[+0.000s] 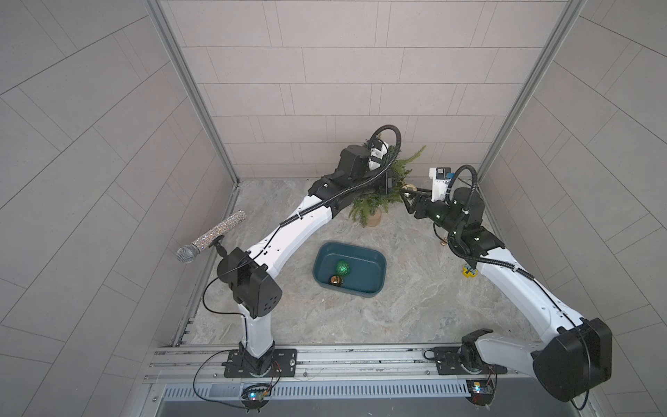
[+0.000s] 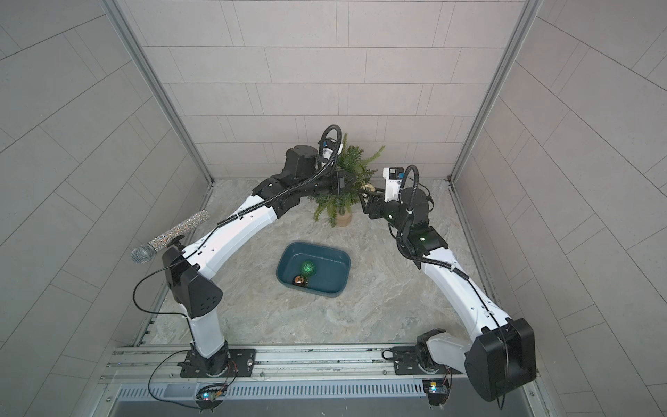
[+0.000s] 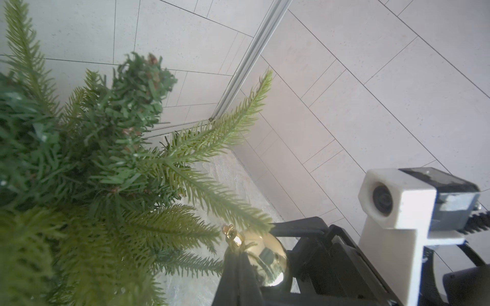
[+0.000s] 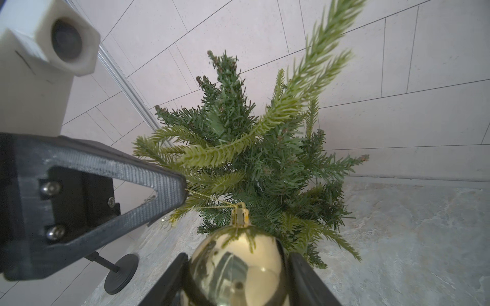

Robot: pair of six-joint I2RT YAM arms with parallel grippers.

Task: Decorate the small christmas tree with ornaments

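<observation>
The small green tree [image 4: 255, 163] stands at the back in a pot [image 1: 372, 218]. A shiny gold bauble [image 4: 234, 260] sits between the fingertips of my right gripper, in front of the tree's branches, its gold string [image 4: 214, 206] stretching from the cap. My left gripper reaches to the tree; its dark fingers appear shut near the bauble's cap, and whether they pinch the string is unclear. In the teal tray [image 1: 364, 278] lie a green glittery ball [image 1: 343, 267] and a small copper ball [image 1: 335, 280].
A glittery microphone [image 1: 215, 232] on a stand is at the left. Small yellow items [image 1: 469, 271] lie partly under my right arm. The table is clear around the tray, and walls enclose the workspace.
</observation>
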